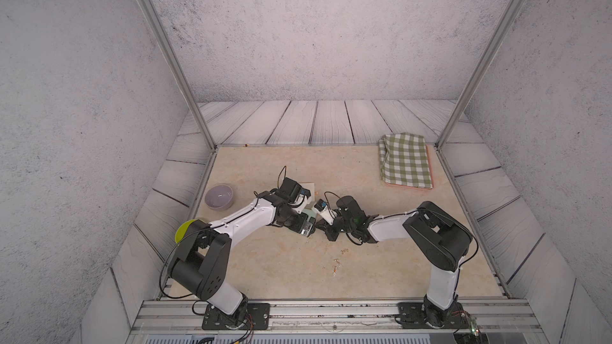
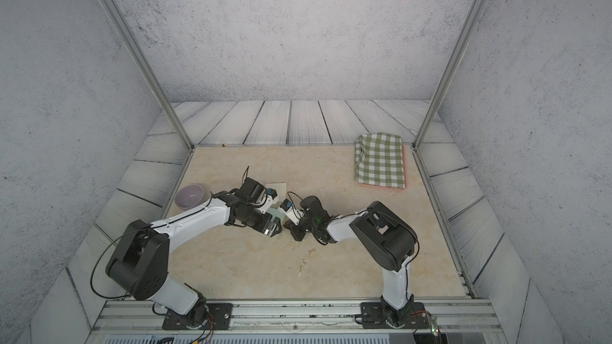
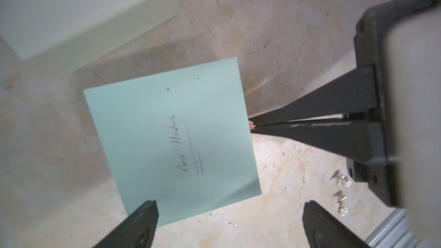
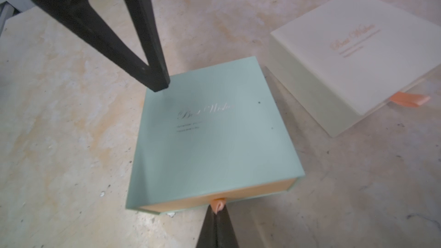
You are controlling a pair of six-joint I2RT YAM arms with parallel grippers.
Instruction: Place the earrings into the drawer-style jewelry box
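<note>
The mint-green jewelry box (image 4: 216, 147) lies on the table, its orange drawer front (image 4: 261, 195) showing along one side. At the middle of that front, my right gripper is shut with the small orange ribbon tab (image 4: 217, 204) between its fingertips. My left gripper is open, its fingers on both sides of the box's near part in the left wrist view; nothing is held. Its exact height over the box cannot be told. Small gold earrings (image 3: 342, 204) lie loose on the table, near the front in the top left view (image 1: 335, 269).
A white box (image 4: 353, 55) with an orange ribbon stands behind the green one. A purple bowl (image 1: 219, 197) and a yellow-green bowl (image 1: 183, 232) are at the left. A checked cloth (image 1: 405, 160) lies back right. The right front table is clear.
</note>
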